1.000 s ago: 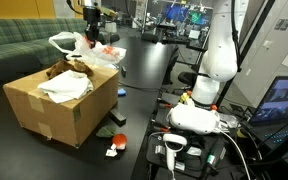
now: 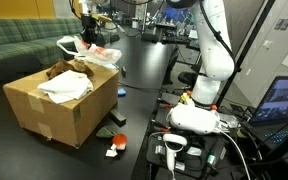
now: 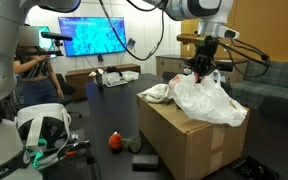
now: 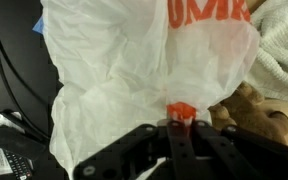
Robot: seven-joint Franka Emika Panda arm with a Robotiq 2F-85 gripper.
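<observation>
A thin white plastic bag with red print (image 4: pixel 109 75) spreads below my gripper in the wrist view. The fingers are shut on a gathered red-printed fold of it. In exterior view 2 the bag (image 3: pixel 209 100) hangs down from the gripper (image 3: pixel 198 76) over the top of a cardboard box (image 3: pixel 189 147). Exterior view 1 has the gripper (image 2: pixel 89 40) above the far end of the box (image 2: pixel 59 118), with the bag (image 2: pixel 102 54) spread beneath. Whether the bag's underside rests on the box is hard to tell.
A brown plush toy (image 4: pixel 252 112) and a white cloth (image 2: pixel 66 86) lie on the box. On the dark table sit a red round object (image 3: pixel 115 142), a green item (image 3: pixel 132 144) and a black block (image 3: pixel 145 165). A green sofa (image 2: pixel 29 40) stands behind.
The gripper and the bag have shifted slightly down in exterior view 1. The box and the table objects look unmoved.
</observation>
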